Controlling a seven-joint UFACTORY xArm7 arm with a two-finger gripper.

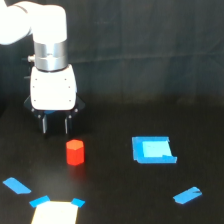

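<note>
Pointing down at the left of the view, my gripper (56, 126) is open, its two dark fingers apart with no object visible between them. A small red block (75, 153) rests on the dark table, just in front of the gripper and slightly to its right. The block and the fingers appear apart. How high the fingertips are above the table is hard to tell.
On the right lies a pale square outlined in blue tape (155, 150). Another light square (55, 213) with blue tape is at the front left edge. Tape strips (187, 195) mark the front right and left. The table between the squares is clear.
</note>
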